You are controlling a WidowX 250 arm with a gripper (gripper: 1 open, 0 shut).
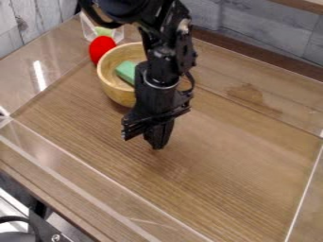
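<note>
My black gripper (pixel 157 134) hangs low over the middle of the wooden table (pixel 202 189), shut, with nothing visible between its fingers. Behind and to the left of it, a yellow bowl (pixel 112 83) holds a green block (pixel 125 72); the arm covers part of both. A red ball lies beyond the bowl at the upper left, with a clear container behind it.
The front and right of the table are bare. A wall and a raised wooden edge (pixel 252 13) border the back. Black cables show at the lower left corner.
</note>
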